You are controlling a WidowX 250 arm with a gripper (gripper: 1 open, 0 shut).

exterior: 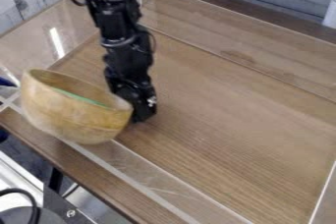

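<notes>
A wooden bowl (73, 110) is tilted at the lower left of the camera view, a bit of green showing inside its rim. The black arm comes down from the top left, and its gripper (137, 102) is low at the bowl's right side, partly hidden and blurred. Whether its fingers touch the bowl, and how they stand, I cannot make out.
The wooden table (243, 120) is clear to the right and toward the back. A black cable (20, 196) lies at the bottom left corner, off the table's edge. A white object stands at the far top right.
</notes>
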